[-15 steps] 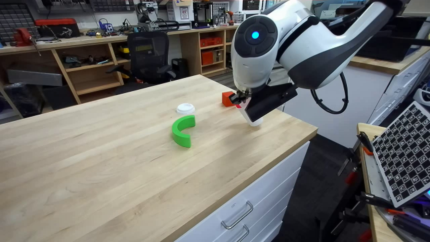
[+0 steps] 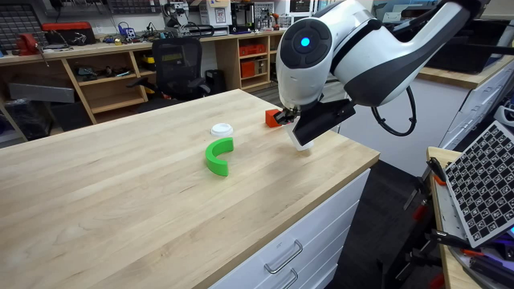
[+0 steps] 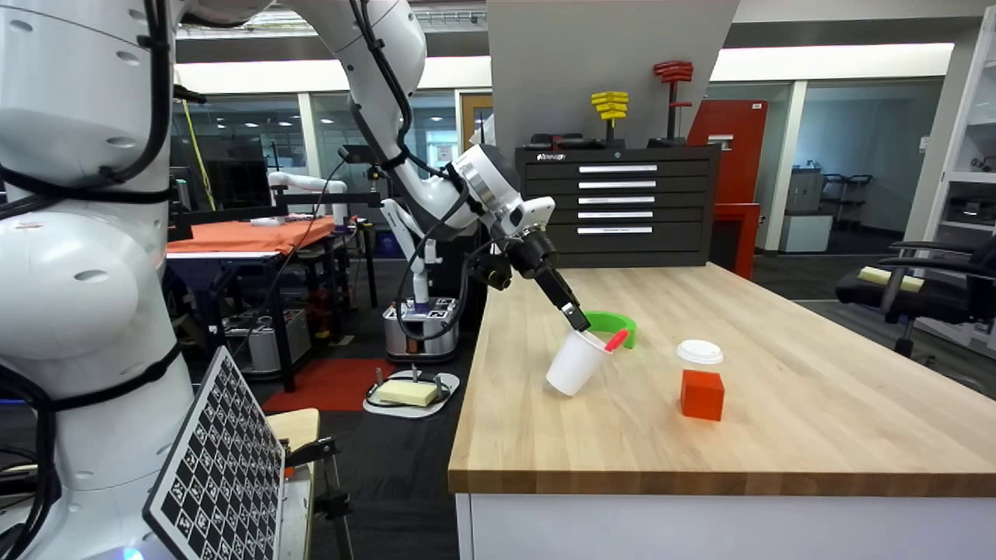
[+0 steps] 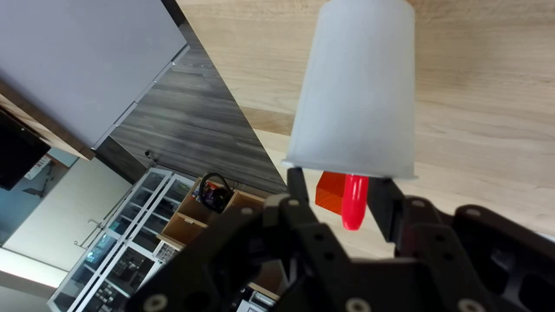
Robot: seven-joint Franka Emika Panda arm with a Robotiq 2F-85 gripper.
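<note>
A white cup [image 3: 576, 362] leans at a slant by the table's left side in exterior view 2; whether its base edge touches the wood I cannot tell. A red handle-like piece [image 4: 354, 203] sticks out of its mouth. My gripper is at the cup's rim, its two fingers [image 4: 297, 183] spread apart, with the red piece showing in the gap between them. The fingertips disappear behind the rim, so their contact with the cup is hidden. In exterior view 1 a black bracket on the arm covers much of the cup [image 2: 303, 146].
An orange-red block [image 3: 702, 395] and a white lid [image 3: 700, 351] stand on the table close to the cup. A green curved piece [image 2: 217, 156] lies farther along. Much of the wooden tabletop [image 2: 96, 192] is clear; its edge [image 2: 308, 210] runs near the cup.
In exterior view 1 the cup has shifted slightly, and the bit of red at its mouth no longer shows. The arm and the other table objects look unmoved.
</note>
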